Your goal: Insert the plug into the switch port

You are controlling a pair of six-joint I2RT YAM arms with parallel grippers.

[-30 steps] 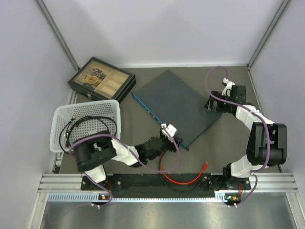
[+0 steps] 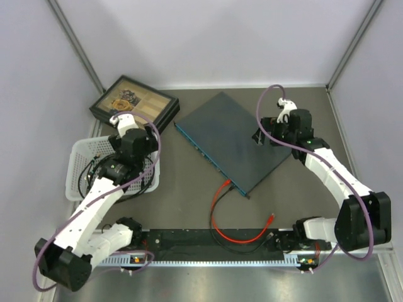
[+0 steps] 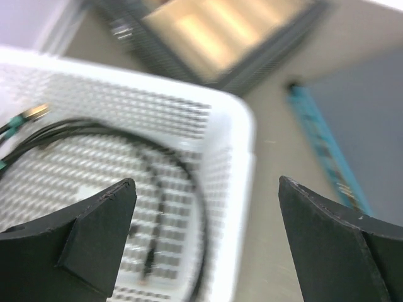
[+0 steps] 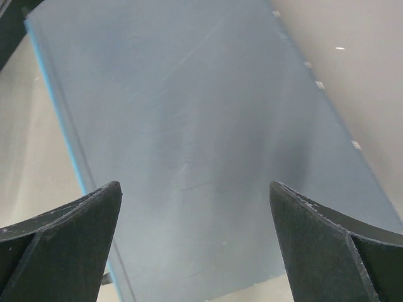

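Observation:
The dark flat switch lies angled at the table's centre, a red cable and a black cable running from its lower end toward the front edge. My left gripper is open over the white basket of black cables; nothing sits between its fingers. My right gripper stands open above the switch's right part, empty between the fingers, with the switch's grey top filling most of the right wrist view.
A compartmented box with a clear lid sits at the back left. Bare table shows left and right of the switch. Walls stand at the back and both sides.
My left arm has moved from the switch's lower end back leftward to over the basket. My right arm has shifted left, further over the switch.

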